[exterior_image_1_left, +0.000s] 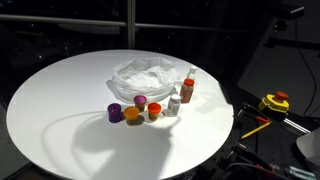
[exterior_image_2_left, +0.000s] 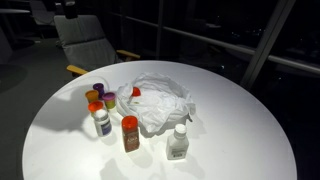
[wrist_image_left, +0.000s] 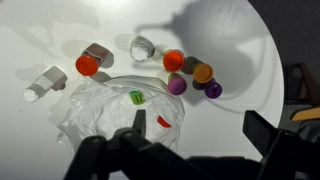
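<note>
My gripper stands open above the table in the wrist view, nothing between its dark fingers. Beneath and left of it, a crumpled white plastic bag (wrist_image_left: 92, 112) spreads out, with a green item (wrist_image_left: 137, 97) and a red item (wrist_image_left: 163, 122) inside. Near its edge are small purple (wrist_image_left: 213, 90), orange (wrist_image_left: 203, 73), red-orange (wrist_image_left: 173, 60) and magenta (wrist_image_left: 177, 84) topped containers. A small white-capped bottle (wrist_image_left: 141, 48), a red-brown spice bottle (exterior_image_2_left: 131, 134) and a white bottle (exterior_image_2_left: 177, 143) stand apart from the bag.
All of this rests on a round white table (exterior_image_1_left: 62, 125), whose left side is bare. An emergency stop button (exterior_image_1_left: 281, 97) sits on dark equipment at the right. Beyond the table is a chair (exterior_image_2_left: 90, 47).
</note>
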